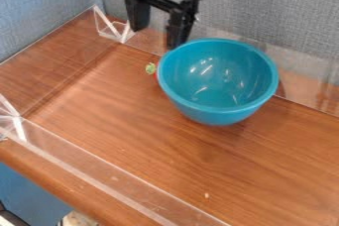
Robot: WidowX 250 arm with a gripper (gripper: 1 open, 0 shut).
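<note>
My black gripper [158, 22] hangs open at the top of the view, over the back of the wooden surface, with nothing visible between its fingers. A turquoise bowl [219, 111] stands right of centre, below and to the right of the gripper, empty as far as I can see. A small pale green object [151, 68] lies just left of the bowl's rim.
The wooden table [119, 141] has clear room at left and front. Transparent plastic walls edge it, with angled clear brackets [113, 30] at the back left and at the left. Grey fabric panels stand behind.
</note>
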